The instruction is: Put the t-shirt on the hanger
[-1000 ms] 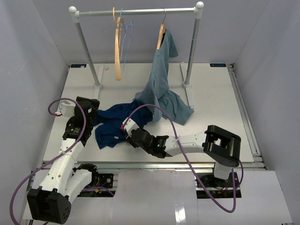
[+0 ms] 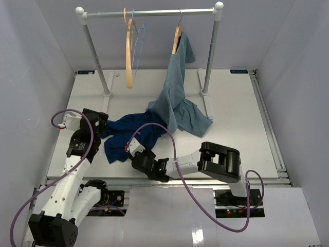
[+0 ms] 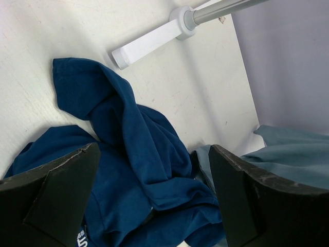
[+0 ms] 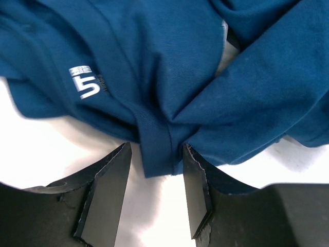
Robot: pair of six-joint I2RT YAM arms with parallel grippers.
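A dark navy t shirt point(image 2: 121, 139) lies crumpled on the white floor, with white print point(image 4: 85, 82) on it. My right gripper is low at its near edge, fingers apart around a folded hem. My left gripper is open above the shirt's left part, over the cloth, holding nothing visible. Wooden hangers point(image 2: 129, 56) and blue hangers hang from the rail; a grey-blue garment point(image 2: 175, 82) drapes from another wooden hanger down to the floor beside the navy shirt.
The rail's posts point(image 2: 209, 56) stand on white feet point(image 3: 146, 43) at either side. The floor is clear at the right. Walls close the box at back and sides.
My right gripper has moved left along the shirt's near edge. My left arm has shifted only slightly; the shirt looks about the same.
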